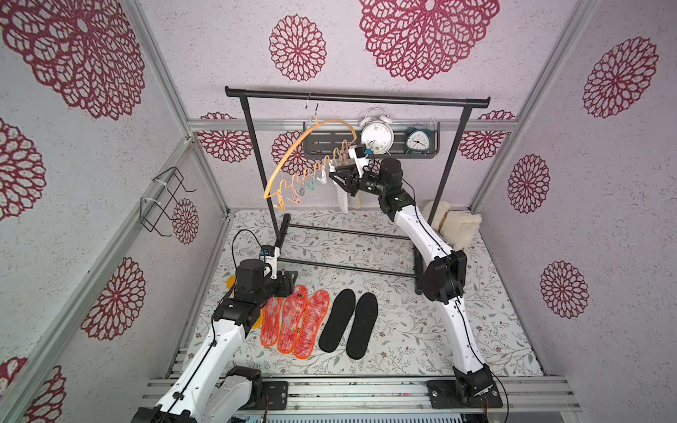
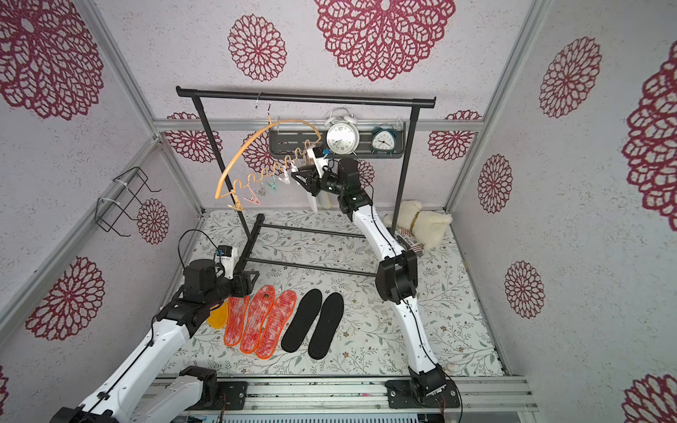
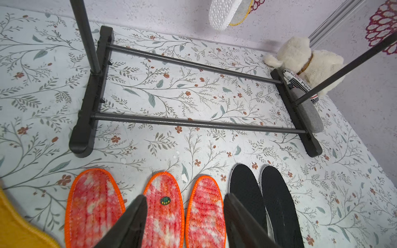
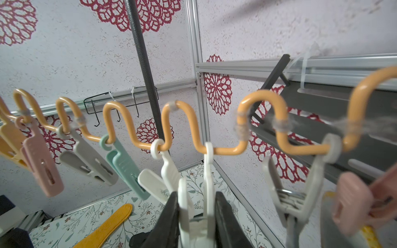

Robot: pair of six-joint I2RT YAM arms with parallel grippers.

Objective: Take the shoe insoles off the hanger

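The orange hanger [image 1: 293, 149] with coloured clips hangs from the rack's top bar. My right gripper is shut on a white clip [image 4: 208, 173] on it. Below the hanger hangs a white insole [image 1: 342, 197], with another pale one behind. Red insoles [image 3: 163, 210], black insoles [image 3: 277, 198] and a yellow insole [image 3: 12, 215] lie on the floor. My left gripper stands open at low height above the red insoles, near the rack's left foot.
The black rack [image 1: 357, 98] spans the back. A shelf with two clocks [image 1: 416, 141] is behind the hanger. A plush toy [image 1: 458, 227] sits at the back right. The floor between the rack's feet is clear.
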